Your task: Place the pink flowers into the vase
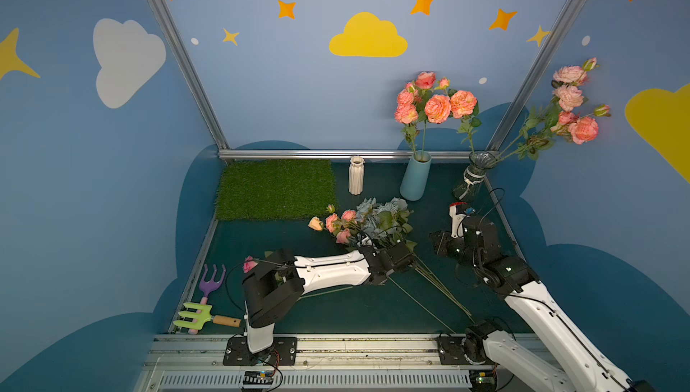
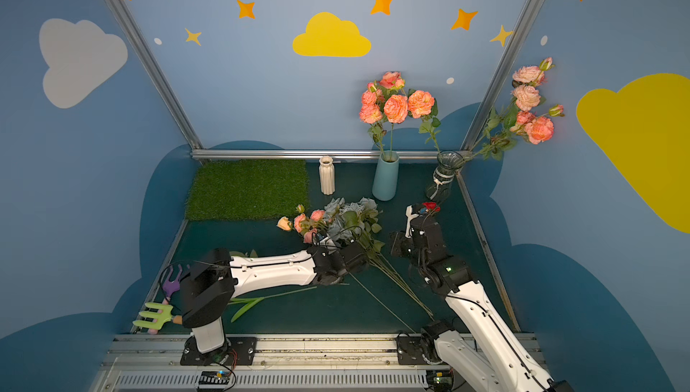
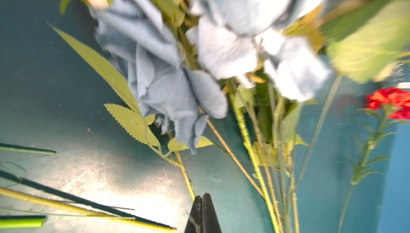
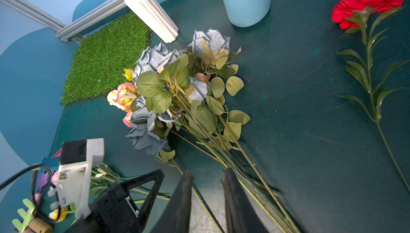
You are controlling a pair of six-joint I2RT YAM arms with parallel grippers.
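My left gripper is shut with nothing between its fingers. A brownish stem [image 3: 184, 175] of the pile runs down to the outside of its fingertips. In the top left view, pink flowers [image 1: 339, 223] lie in the mixed pile beside blue-grey flowers [image 1: 381, 213]; the left wrist partly covers the pile. My right gripper is open above the table; stems seen beyond it lie lower down. Pink flowers [image 1: 437, 108] stand in the teal vase [image 1: 414, 177]. More pink flowers [image 1: 571, 100] lean right from the dark glass vase [image 1: 468, 182].
A white ribbed vase [image 1: 356, 176] stands behind the pile, by the grass mat [image 1: 276, 190]. A red carnation [image 4: 368, 4] lies at the right. Toy garden forks [image 1: 197, 315] occupy the front left. Clear table separates the pile from the carnation.
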